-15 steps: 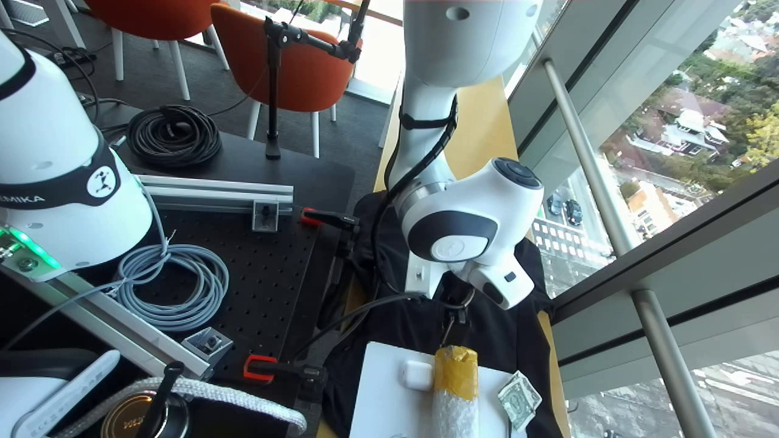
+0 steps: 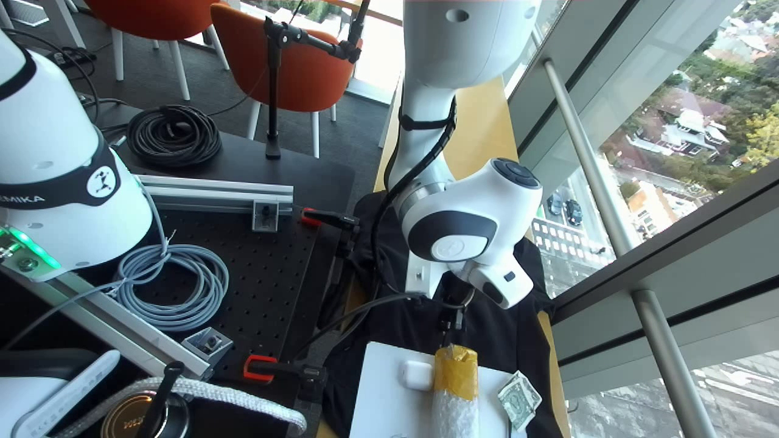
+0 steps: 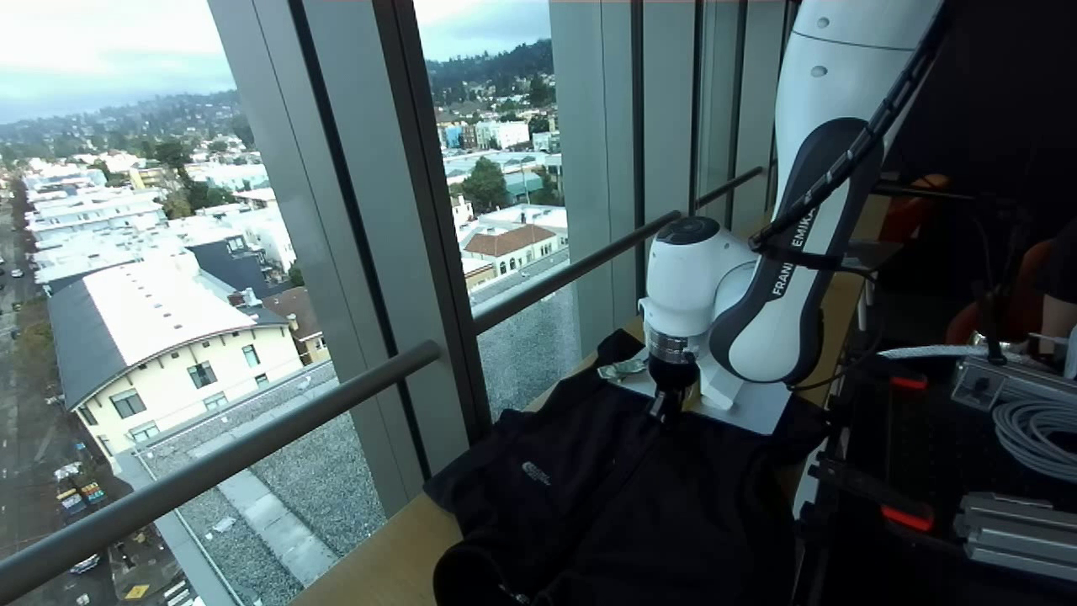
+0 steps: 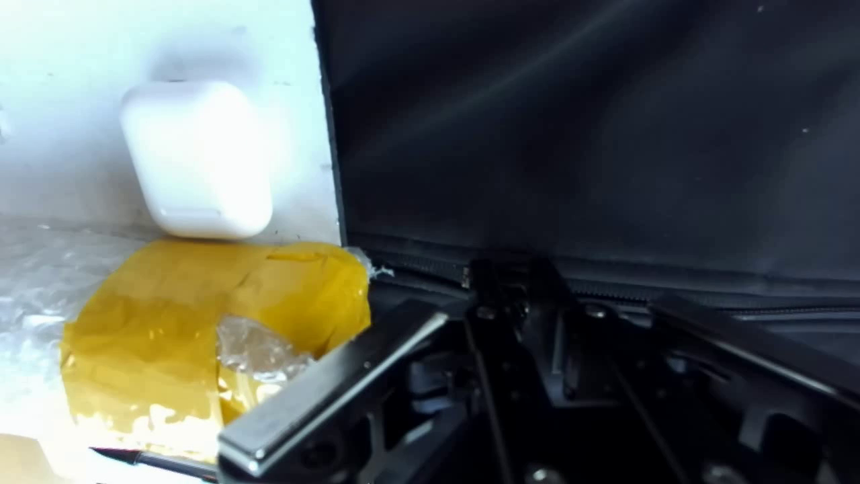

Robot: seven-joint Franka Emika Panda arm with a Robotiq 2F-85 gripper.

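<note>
A black zip jacket (image 3: 565, 485) lies spread over the table, its dark zipper (image 4: 685, 306) running across the wrist view. My gripper points down at this zipper line, close to the zipper's end by the white board. Its dark fingers (image 4: 484, 294) stand close together with a narrow gap between them, so it is only partly open. A small bit of metal shows around the fingertips; whether it lies between them or behind them is unclear. In exterior view 2 the gripper (image 3: 661, 409) reaches down to the cloth.
Beside the gripper, a white board (image 2: 383, 379) carries a white rounded case (image 2: 417, 375), a roll wrapped in yellow tape and bubble wrap (image 2: 456, 365), and a banknote (image 2: 520, 401). Window glass and a metal rail (image 2: 584, 139) bound the window side. Black clamps (image 2: 292, 370) line the neighbouring table.
The gripper's fingers look closer together than a second ago. The arm, jacket and things on the board appear unmoved.
</note>
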